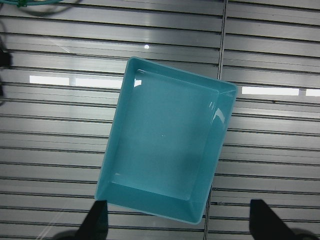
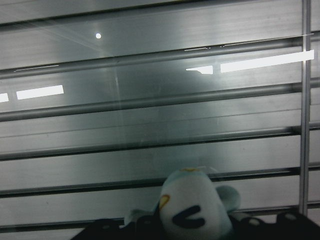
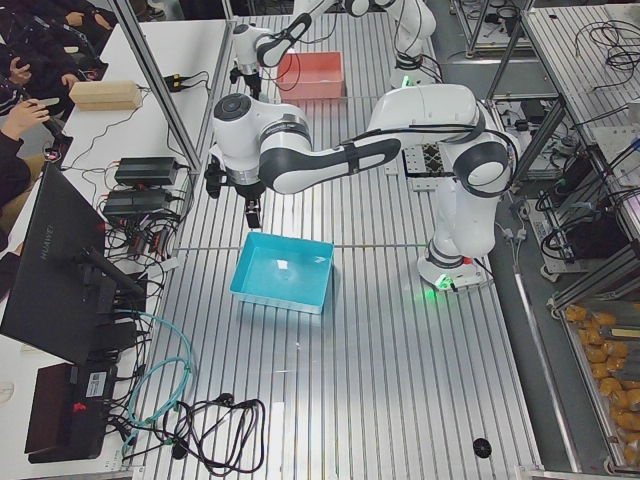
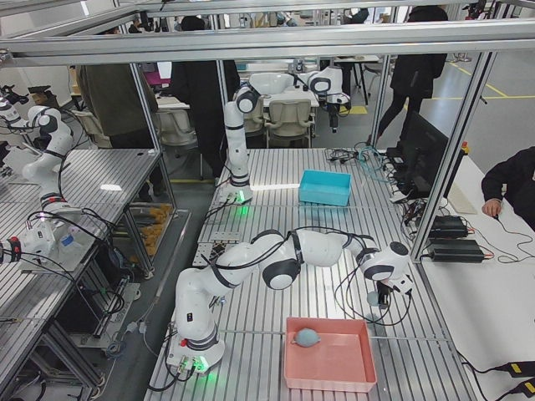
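Observation:
An empty turquoise bin (image 3: 281, 268) (image 4: 324, 187) (image 1: 160, 140) stands on the ribbed metal table. My left gripper (image 3: 252, 215) hangs above the bin, open with nothing between its fingers. My right gripper (image 4: 380, 299) is shut on a small pale blue-white plush toy (image 2: 187, 200) with dark and yellow markings, held over bare table to the upper right of the pink bin (image 4: 330, 368). Inside that pink bin lies a grey-blue round soft item (image 4: 306, 337).
A monitor (image 3: 55, 260) and black power boxes (image 3: 140, 200) line one side. Loose black cables (image 3: 220, 430) and a cyan cable lie on the table's corner. Bare table surrounds both bins, and metal frame posts rise along the edge.

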